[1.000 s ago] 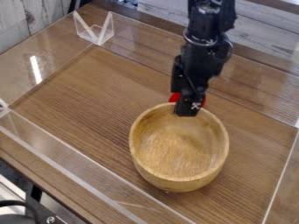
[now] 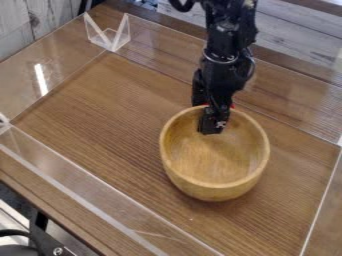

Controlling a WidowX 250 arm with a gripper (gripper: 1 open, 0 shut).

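Observation:
A large round wooden bowl [image 2: 214,165] sits on the wooden table, right of its middle. My black gripper [image 2: 214,120] hangs over the bowl's back rim, fingers pointing down and open. A small red object [image 2: 230,107] shows just behind the rim, mostly hidden by the gripper and the bowl; its shape I cannot tell.
The table [image 2: 94,130] is bare to the left of the bowl. A clear plastic piece [image 2: 110,32] stands at the back left corner. Pale boards border the back and left edges.
My gripper has shifted slightly left and looks more upright, covering more of the red object. The bowl appears slightly shifted to the right.

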